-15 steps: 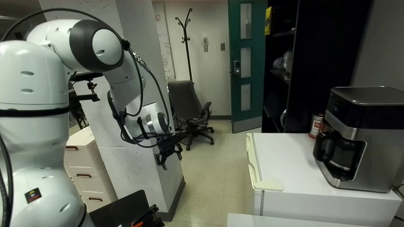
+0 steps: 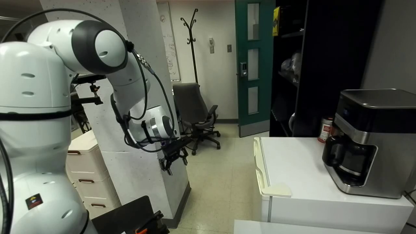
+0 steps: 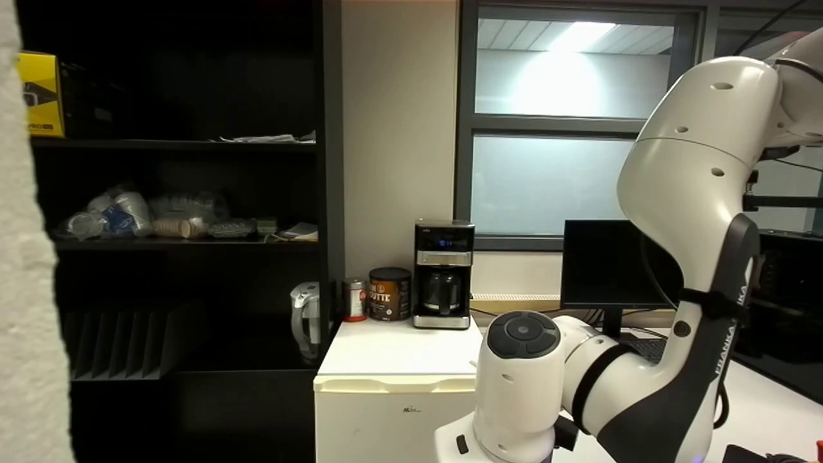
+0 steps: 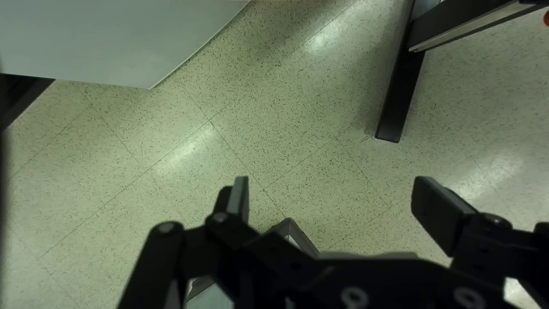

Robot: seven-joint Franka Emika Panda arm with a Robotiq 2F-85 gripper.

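Note:
My gripper is open in the wrist view, its two dark fingers wide apart with mostly speckled floor behind the gap. Seen from exterior view 1, the gripper (image 2: pixel 175 167) hangs in the air beside the grey pillar, well to the left of the white fridge (image 2: pixel 300 167). A coffee maker (image 2: pixel 384 156) stands on the fridge top, its glass carafe (image 2: pixel 353 158) seated inside. Exterior view 2 shows the same coffee maker (image 3: pixel 443 258) from the front; the gripper is not discernible there.
Beside the coffee maker are a brown tin (image 3: pixel 389 294) and a smaller red-and-white can (image 3: pixel 355 299). A kettle (image 3: pixel 306 317) sits on the dark shelf. The pillar (image 2: pixel 142 117) is close to the arm. The fridge top's front part is bare, and floor lies open between pillar and fridge.

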